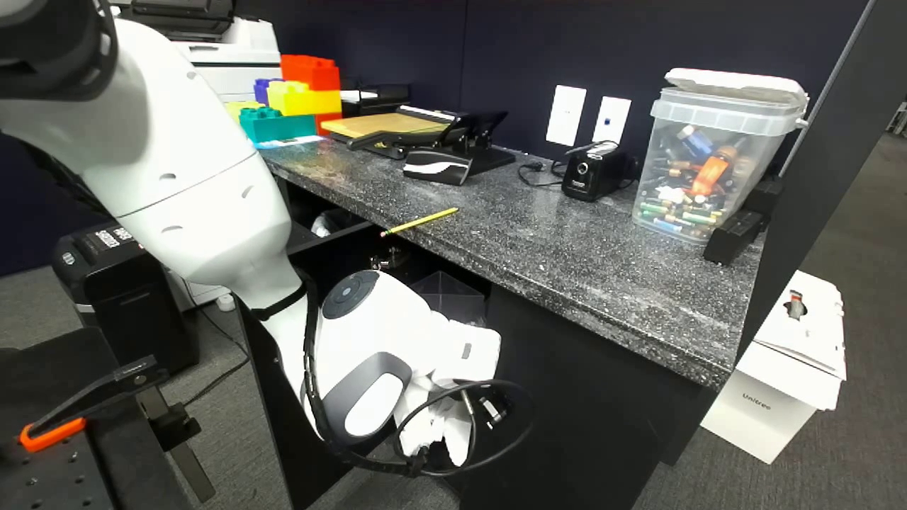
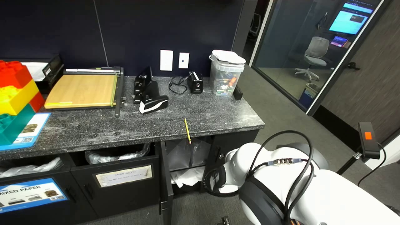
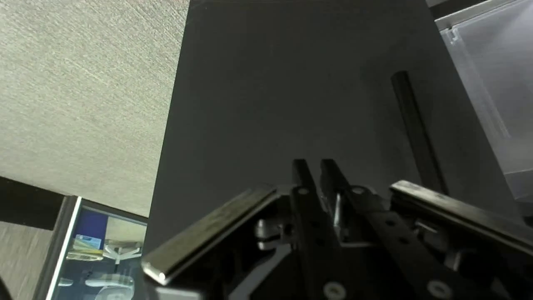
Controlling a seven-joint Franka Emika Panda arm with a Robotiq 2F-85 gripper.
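Note:
In the wrist view my gripper has its two dark fingers close together, a narrow gap between the tips and nothing visible in it. Beyond them is a flat dark panel, apparently a cabinet door (image 3: 280, 95), with a black bar handle (image 3: 415, 122) to the right of the fingers and apart from the tips. The arm hides the fingers in exterior view 1; in exterior view 2 the dark gripper end (image 2: 214, 181) is beside the open cabinet, its fingertips unclear. A yellow pencil (image 2: 187, 130) lies across the counter's front edge.
Above the cabinet runs the speckled counter (image 1: 553, 246). A clear tub of batteries (image 1: 714, 161) and a black sharpener (image 1: 592, 173) stand on it. Another door (image 2: 165, 180) stands open at the cabinet's left. Inside are clear bins (image 3: 504, 75). Carpet lies beyond the panel.

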